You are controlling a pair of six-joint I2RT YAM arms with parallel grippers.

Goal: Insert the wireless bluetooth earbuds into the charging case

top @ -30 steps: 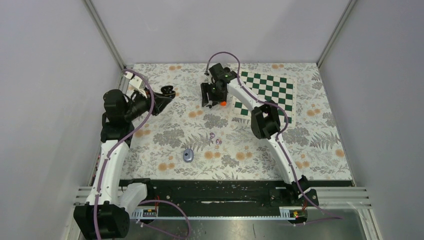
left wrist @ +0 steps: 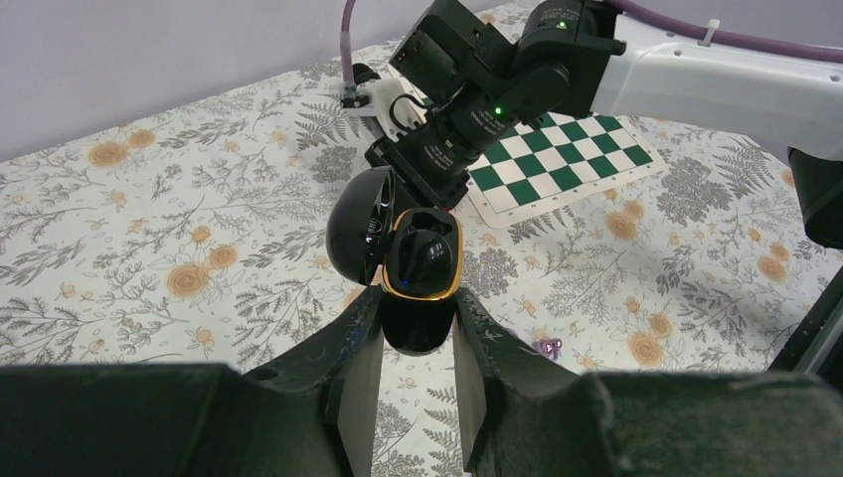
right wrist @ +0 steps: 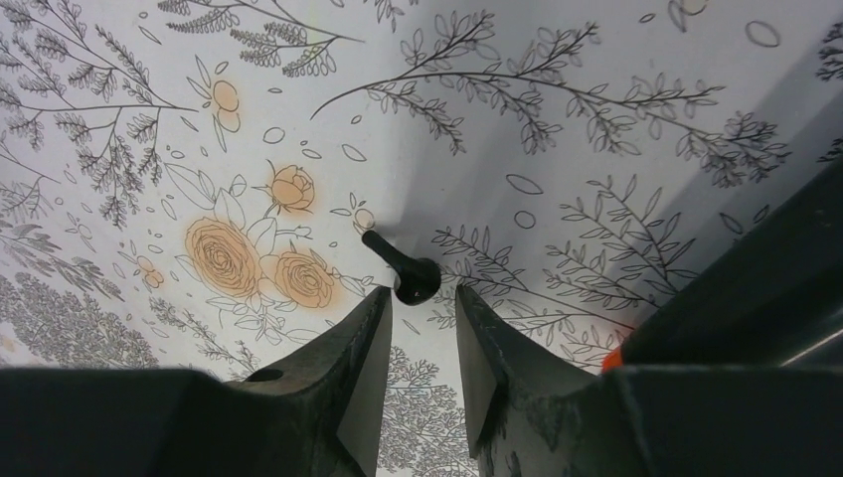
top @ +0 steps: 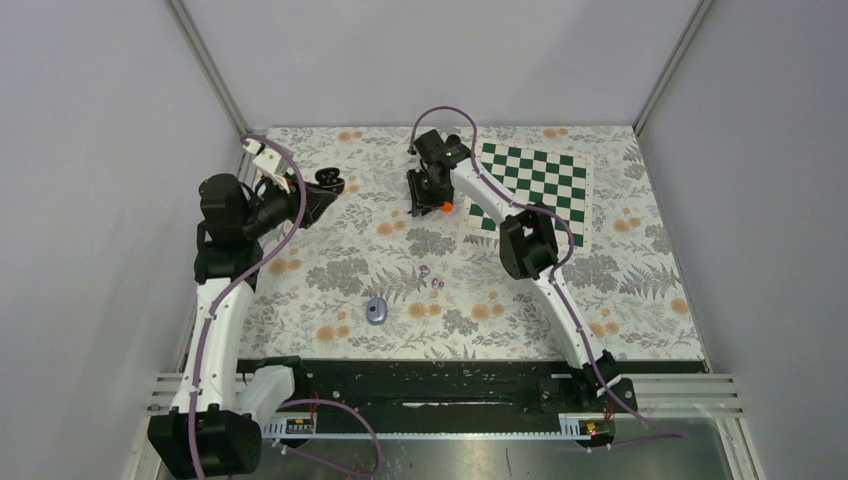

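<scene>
The black charging case [left wrist: 422, 328] is gripped upright in my left gripper [top: 325, 196], raised at the left side of the table. Its lid [left wrist: 360, 227] is flipped up, and a gold-coloured line edges the opening. A dark rounded shape shows inside; whether it is an earbud, I cannot tell. A black earbud [right wrist: 420, 282] lies on the patterned cloth in the right wrist view, its stem pointing up and left. My right gripper points down at it, fingers apart on either side of the earbud's head in that view. Contact with the earbud is not visible.
Close beside the right gripper lies a large black object with an orange end [top: 447, 206]. A green-and-white checkerboard [top: 540, 180] lies at the back right. Small purple pieces [top: 437, 284] and a grey-blue oval object [top: 376, 310] sit nearer the front. The cloth's left middle is bare.
My right gripper's fingers have drawn closer together over the earbud's spot. The left arm, with the case, has shifted slightly left and toward the back.
</scene>
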